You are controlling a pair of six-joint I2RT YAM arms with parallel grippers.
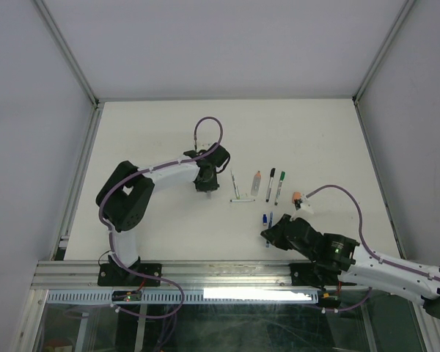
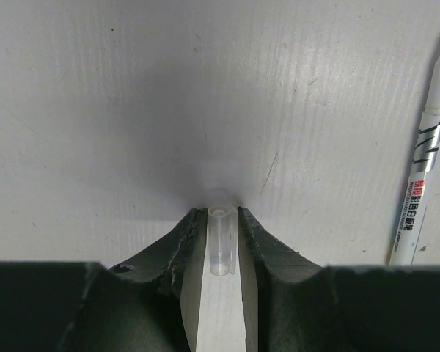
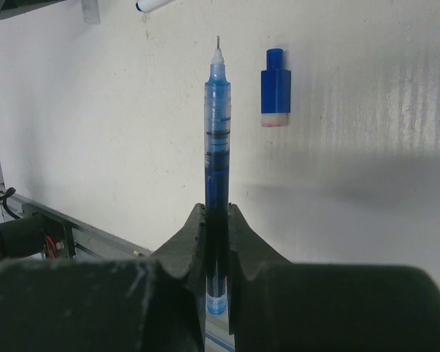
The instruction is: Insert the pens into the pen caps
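A clear cap [image 2: 220, 242] lies on the table between the fingertips of my part-open left gripper. My right gripper is shut on a blue pen [image 3: 217, 147], whose bare tip points away from the gripper. A short dark-blue cap [image 3: 276, 95] lies on the table just right of the held pen in the right wrist view. A white marker [image 2: 418, 191] lies to the right in the left wrist view.
In the top view, several markers [image 1: 270, 183], a clear bottle [image 1: 256, 183] and an orange block [image 1: 296, 197] lie around the middle right. The back of the table [image 1: 161, 125] is clear.
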